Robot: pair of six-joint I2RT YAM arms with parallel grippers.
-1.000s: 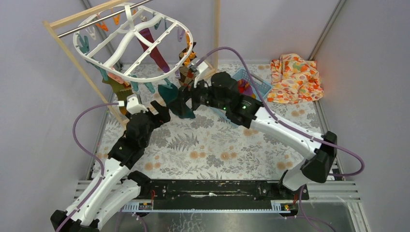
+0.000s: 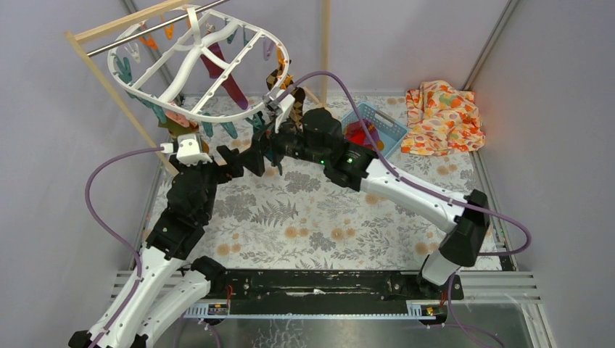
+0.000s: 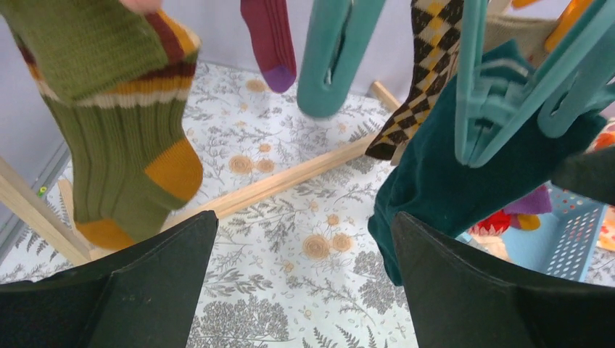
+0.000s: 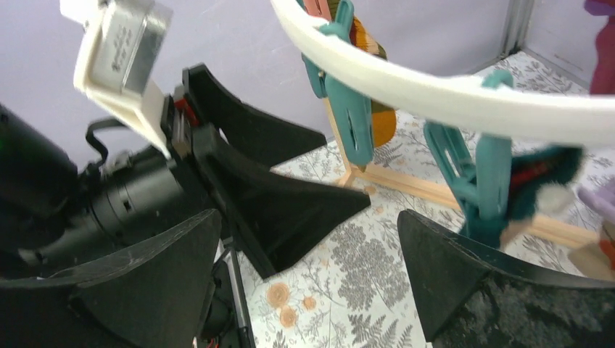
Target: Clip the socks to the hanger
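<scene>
The white oval hanger (image 2: pixel 248 45) carries coloured clips and hanging socks: a green striped sock (image 3: pixel 130 145), a purple sock (image 2: pixel 228 87), a checkered sock (image 3: pixel 413 94) and a dark teal sock (image 3: pixel 442 188) at the front teal clip (image 3: pixel 471 109). My left gripper stands open below the front rim, nothing between its fingers. My right gripper is open near that rim, right of the left one, with teal clips (image 4: pixel 493 174) ahead of its fingers.
A blue basket (image 2: pixel 391 134) with colourful socks sits back right, beside orange patterned cloth (image 2: pixel 442 119). Wooden stand bars frame the hanger. The floor's front middle is clear.
Both arms have shifted leftward since a second ago, the right one up to the front rim. The teal sock, spread out below the rim earlier, now shows narrower behind the right gripper.
</scene>
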